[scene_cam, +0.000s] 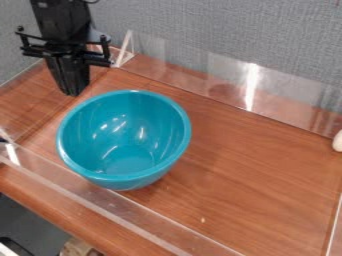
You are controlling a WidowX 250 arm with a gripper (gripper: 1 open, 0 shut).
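A teal plastic bowl (124,139) sits on the wooden counter, left of the middle of the view. My black gripper (70,80) hangs at the upper left, above and behind the bowl's left side, pointing down. Its fingers are together, and nothing shows between them.
The wooden counter (254,180) is clear to the right of the bowl. Clear plastic strips run along its edges, with a grey wall behind. A small white object (337,140) is cut off at the right edge. The counter's front edge drops away at the lower left.
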